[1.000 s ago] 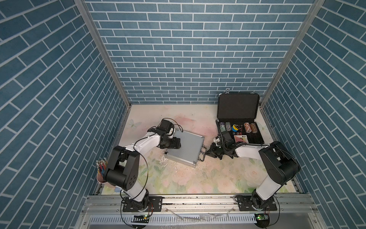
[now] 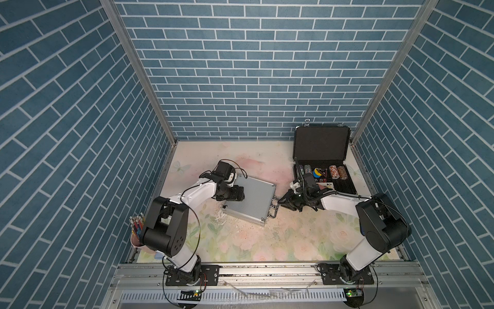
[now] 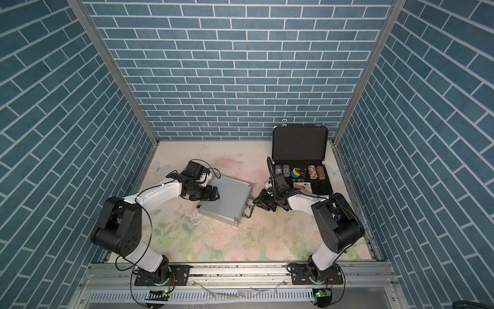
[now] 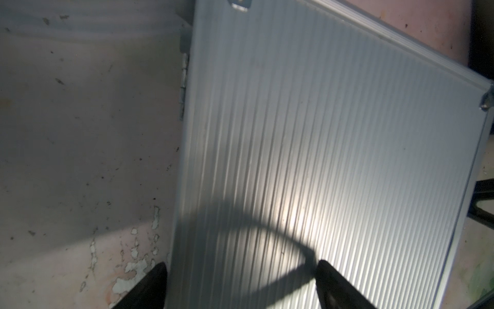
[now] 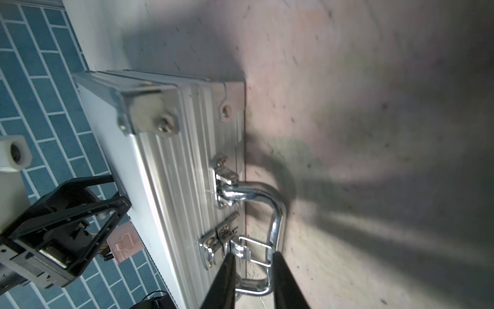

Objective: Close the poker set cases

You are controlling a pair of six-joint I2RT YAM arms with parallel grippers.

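Observation:
A silver case (image 2: 249, 198) lies closed on the table's middle-left. My left gripper hovers over its hinge-side edge, fingers spread wide, the ribbed lid (image 4: 380, 154) between and below them. On the other side, my right gripper is at the case's chrome handle (image 5: 278, 226) and latch (image 5: 221, 237), fingers part open; whether they touch the latch wire is unclear. A second case (image 3: 299, 142) stands open at the back right, lid upright, showing rows of chips (image 3: 312, 172) and cards, partly hidden by my right arm.
A cup of pens (image 2: 135, 234) stands at the front left. The table's back middle (image 2: 231, 154) and front middle are clear. Tiled walls and a metal frame border the table.
The right arm has shifted slightly right and up beside the handle. The left arm and silver case look unmoved.

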